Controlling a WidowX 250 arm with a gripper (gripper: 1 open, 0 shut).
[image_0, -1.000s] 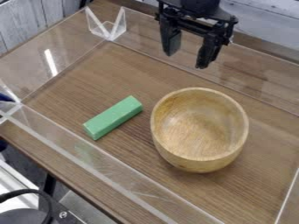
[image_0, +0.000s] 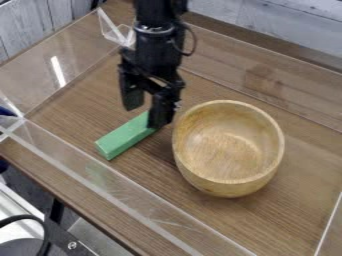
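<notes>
My dark gripper (image_0: 147, 100) hangs over the green block (image_0: 127, 136), at the block's upper right end, its fingers blurred. I cannot see clearly how far apart they stand or whether they touch the block. The block lies flat on the wooden table (image_0: 67, 110), left of a round tan wooden bowl (image_0: 226, 168), which is empty.
The table's right side and upper right are clear. A black cable (image_0: 34, 225) lies at the lower left, beyond the table's edge. The arm covers part of the upper middle.
My gripper has come from the upper right, behind the bowl, leftward and down to over the green block. The block and bowl look unmoved.
</notes>
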